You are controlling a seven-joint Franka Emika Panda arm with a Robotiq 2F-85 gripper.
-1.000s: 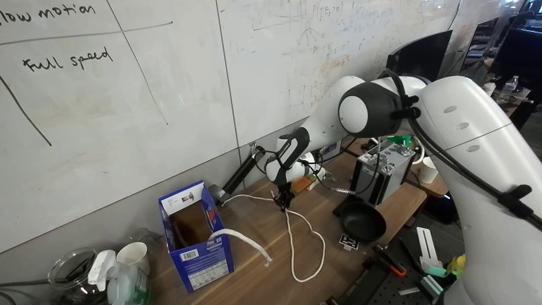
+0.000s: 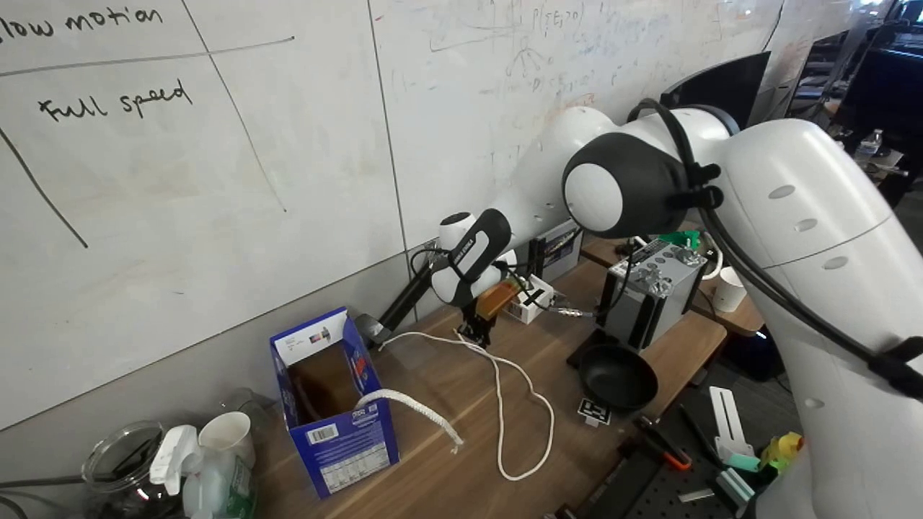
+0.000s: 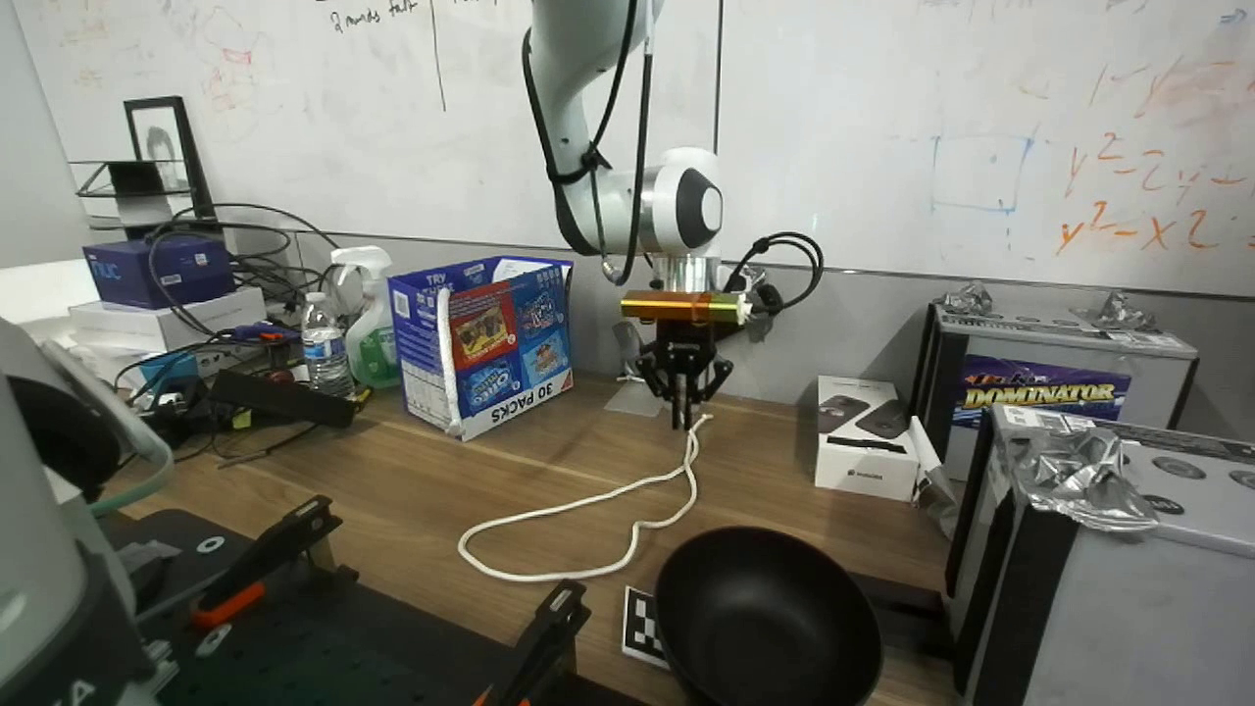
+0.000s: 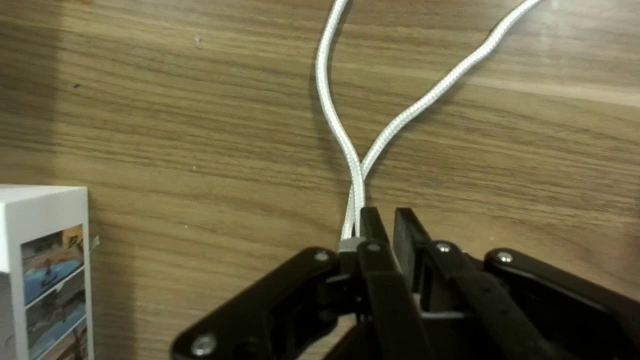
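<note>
A white rope (image 3: 635, 563) lies in an open loop on the wooden table. Its two strands cross close to my gripper, then run beside and behind its left finger in the wrist view. The fingers stand close together and point down, with a narrow gap at the tips where I see only wood. A whitish bit shows deeper between them; whether rope is held there I cannot tell. In exterior view 2 the gripper (image 3: 681, 424) is low over the table, and the rope's end sticks out just right of the fingertips.
A blue snack box (image 2: 346, 445) stands open by the wall, a thick rope piece (image 2: 415, 406) hanging over its rim. A black pan (image 3: 771, 618) sits near the front. A white box (image 3: 867, 437) and grey units (image 3: 1094, 565) stand to the right. Wood inside the loop is clear.
In exterior view 1 my gripper has shifted slightly left and toward the wall. The strands' crossing by it now shows more clearly; the rest of the loop looks unmoved.
</note>
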